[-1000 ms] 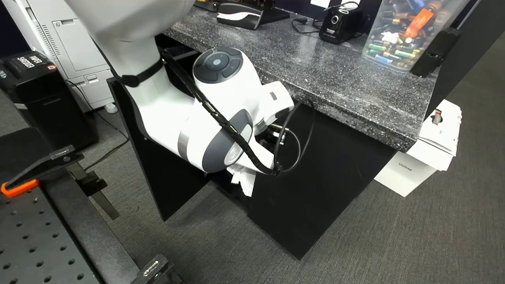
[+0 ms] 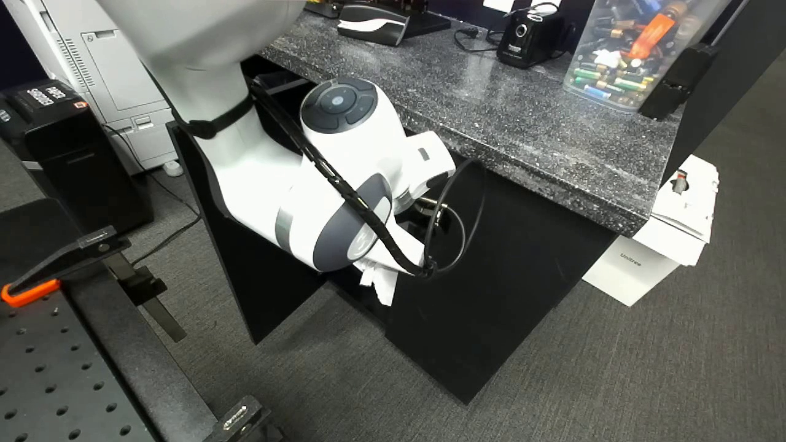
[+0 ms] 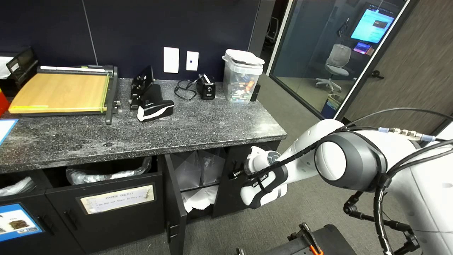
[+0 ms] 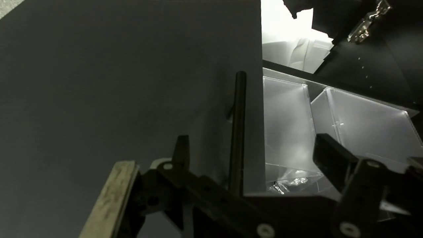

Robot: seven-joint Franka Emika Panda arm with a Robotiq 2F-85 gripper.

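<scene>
A dark cabinet door fills the left of the wrist view, with a long black bar handle close to its edge. My gripper stands open, one fingertip on each side of the handle in that view. The left fingertip lies over the door's face. The right one shows in front of a clear bin inside the cabinet. Touch between fingers and handle cannot be made out. In exterior view 2 the right cabinet door stands beside my wrist; exterior view 1 mostly hides the gripper behind the arm.
The other cabinet door is swung out to the left. White paper lies on the lower shelf. Above runs the speckled countertop, its edge close to my wrist. A clamped work table occupies the near left; carpet is free between.
My wrist and hand have shifted very slightly down and to the left in exterior view 1, and the cable loop with them. The doors look unmoved.
</scene>
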